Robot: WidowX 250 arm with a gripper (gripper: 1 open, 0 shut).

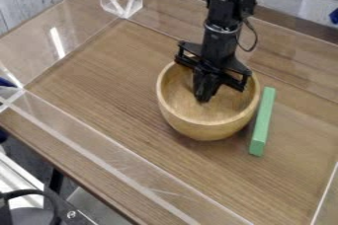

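Observation:
My black gripper (pixel 207 87) reaches from the top of the view down into a tan round bowl (pixel 208 120) at the middle of the table. Its tips are inside the bowl's back half; whether anything is between them is hidden in the dark shapes. A green bar (pixel 262 120) lies on the table just right of the bowl.
The wooden table (pixel 86 91) is clear to the left and in front. A clear V-shaped plastic piece (pixel 122 0) stands at the back left. Black cables (pixel 27 209) are at the bottom left corner.

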